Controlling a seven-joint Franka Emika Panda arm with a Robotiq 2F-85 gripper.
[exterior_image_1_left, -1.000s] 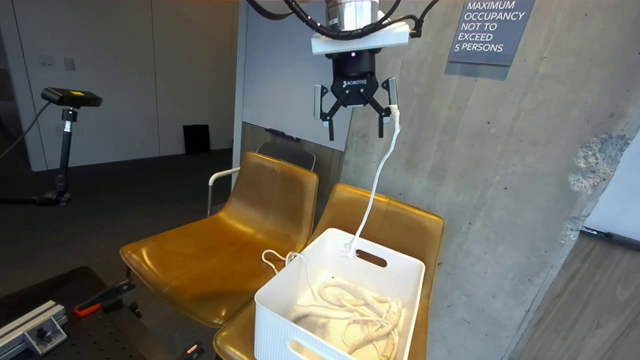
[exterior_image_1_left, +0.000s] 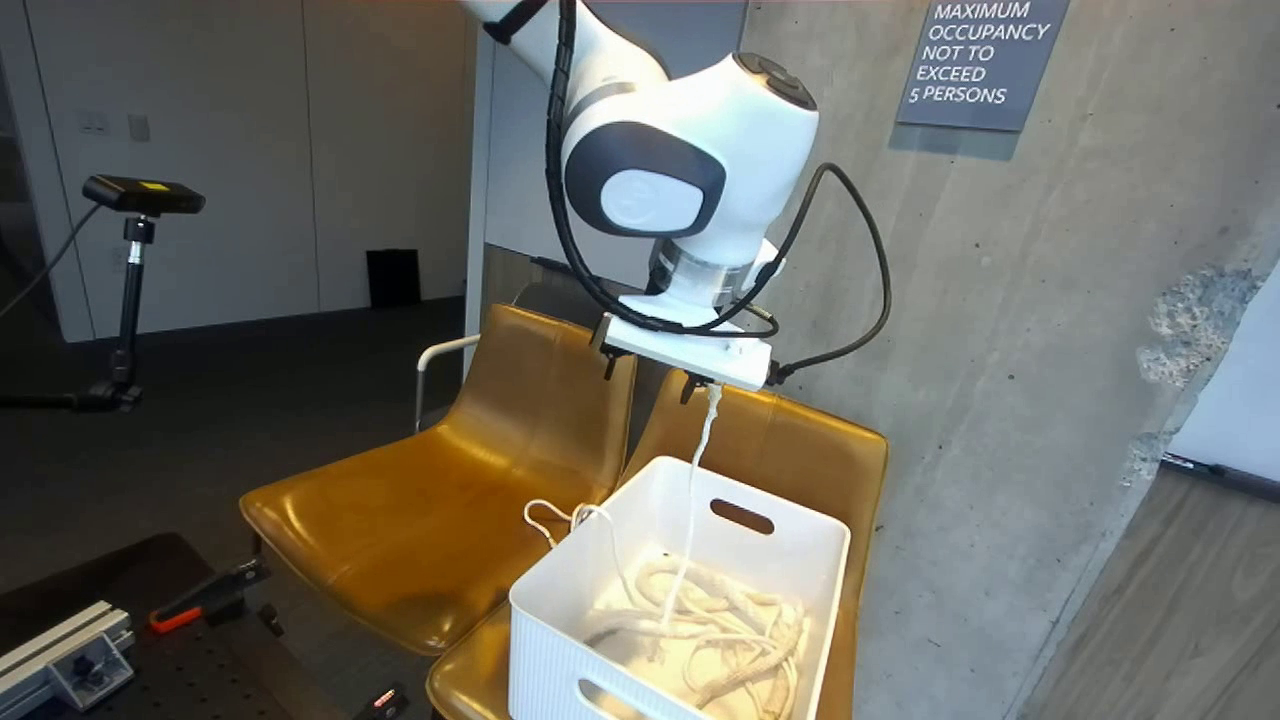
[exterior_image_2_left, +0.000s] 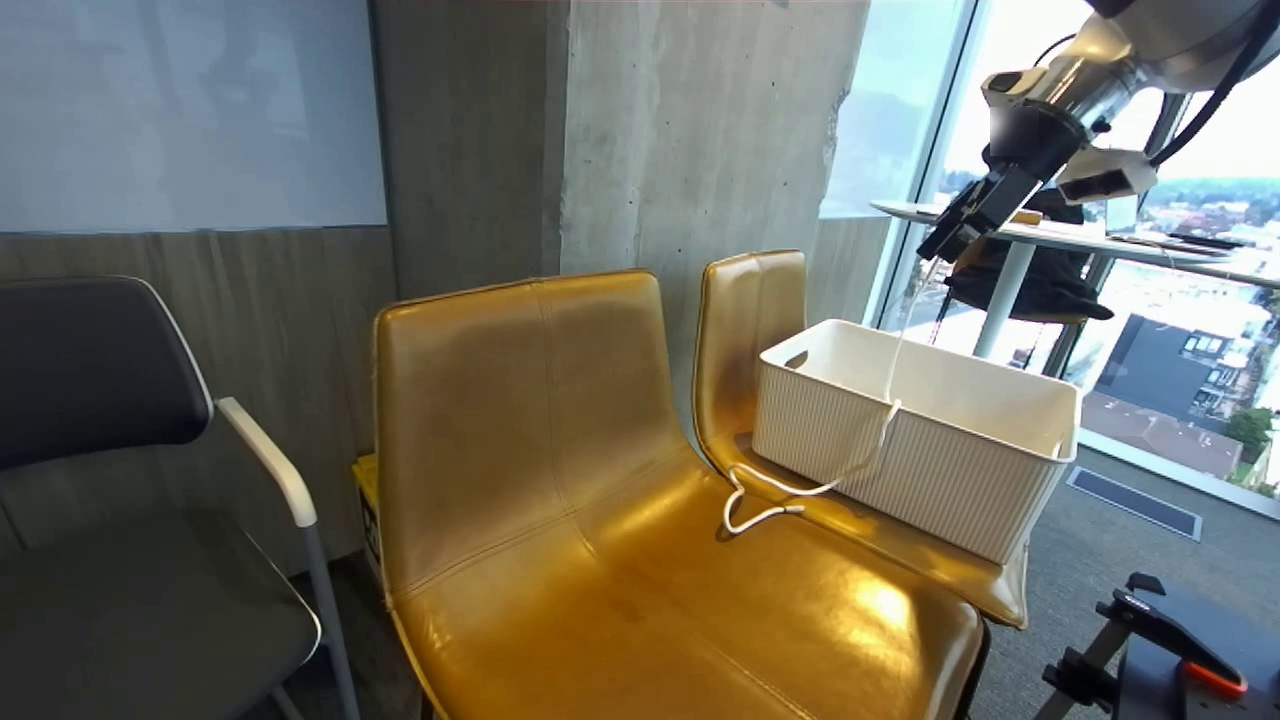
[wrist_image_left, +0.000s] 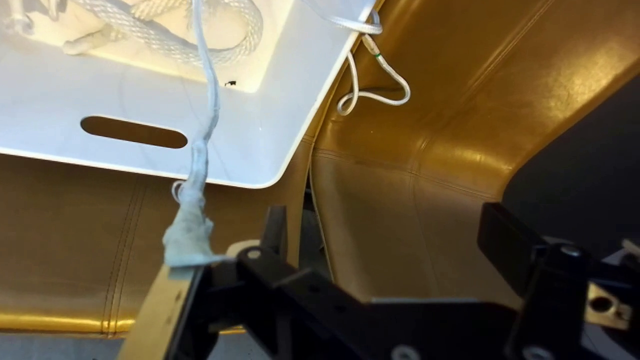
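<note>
My gripper (exterior_image_1_left: 649, 377) stands open above the back of the white bin (exterior_image_1_left: 552, 672), its two fingers wide apart in the wrist view and nothing between them. A thin white cord (wrist_image_left: 207, 114) clings by its frayed, fuzzy end to the outside of the left finger assembly, not in the gap. From there it hangs down into the bin. Thick white braided rope (wrist_image_left: 174, 45) and several thinner cords (exterior_image_1_left: 750, 642) lie tangled on the bin's floor. One looped cord (exterior_image_2_left: 780, 492) drapes over the bin wall onto the tan chair.
The bin sits on one tan leather chair (exterior_image_1_left: 864, 462), beside a second tan chair (exterior_image_2_left: 516, 396) whose seat is mostly clear. A concrete wall (exterior_image_1_left: 984, 360) rises behind. A dark bench with tools (exterior_image_1_left: 204, 594) stands at the front left.
My arm has come down and tilted, bringing the gripper from high above to just over the bin's rear. The cord stuck to its outer side came along and now hangs lower into the bin.
</note>
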